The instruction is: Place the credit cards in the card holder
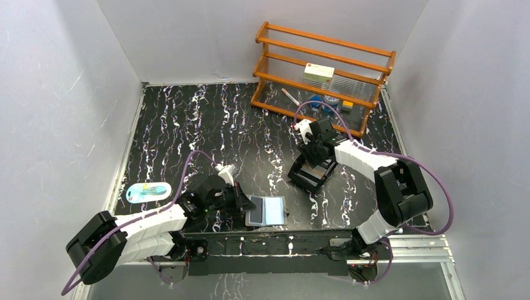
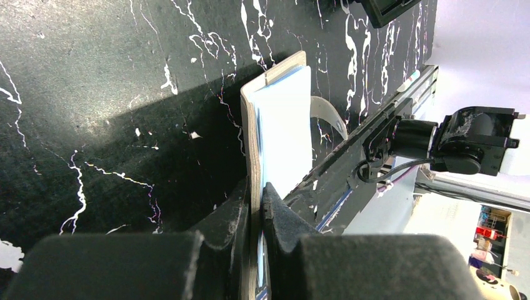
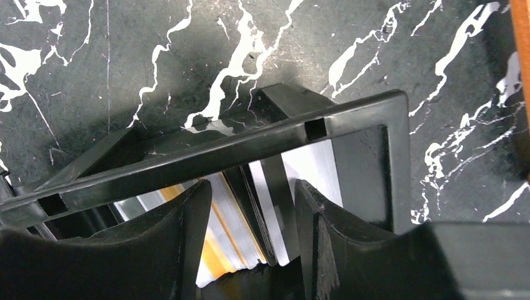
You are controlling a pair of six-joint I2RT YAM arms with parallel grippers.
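Note:
The card holder (image 1: 274, 211) lies open near the table's front edge. In the left wrist view its pale sleeves (image 2: 284, 125) face right, and my left gripper is shut on its edge. Cards stand in a black slotted box (image 1: 304, 181) right of the table's middle. Close up in the right wrist view, they form a leaning row of white, orange-striped and dark cards (image 3: 228, 225). My right gripper reaches down at the box, its fingers open and apart on either side of some of these cards.
A wooden rack (image 1: 325, 44) with a small green-white box (image 1: 319, 72) and other items stands at the back right, close behind the right gripper. A white oval tray (image 1: 149, 192) sits at the left. The table's back left is clear.

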